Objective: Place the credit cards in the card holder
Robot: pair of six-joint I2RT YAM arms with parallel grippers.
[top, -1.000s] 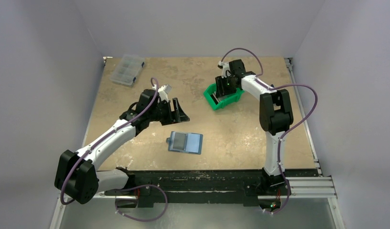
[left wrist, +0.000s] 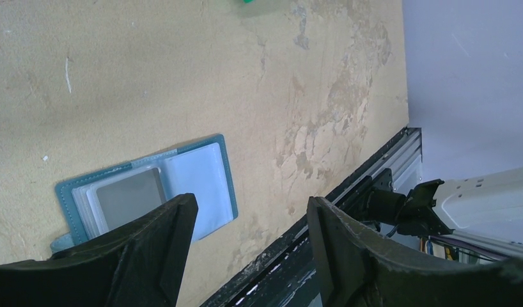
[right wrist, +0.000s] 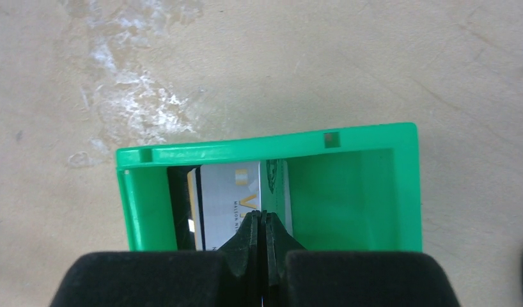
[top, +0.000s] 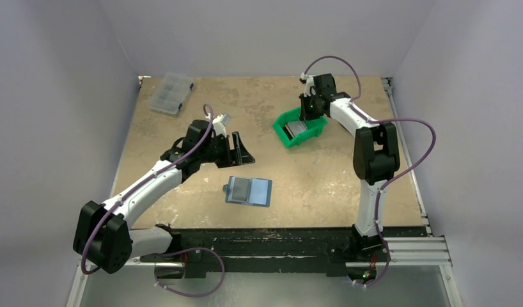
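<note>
The blue card holder (top: 248, 191) lies open on the table at front centre, a grey window on its left half and a pale panel on its right. In the left wrist view the holder (left wrist: 198, 185) is below the left gripper, whose fingers stand wide open and empty. A green box (right wrist: 355, 137) holds several cards, including a white card (right wrist: 227, 198) and a narrow green card face (right wrist: 272, 185). Over the box, my right gripper is shut, fingertips at the boundary between these two. No thin card lies between them.
A clear plastic case (top: 171, 94) stands at the back left. Bare table (top: 304, 192) separates the green box from the holder's right side. The right wall (top: 483, 160) rises beyond the right arm.
My right gripper reached for a card in the green box, but its fingers closed without catching it. The right gripper has shifted rightward and slightly back over the green box, uncovering more of the cards inside. Box, holder and left arm look unmoved.
</note>
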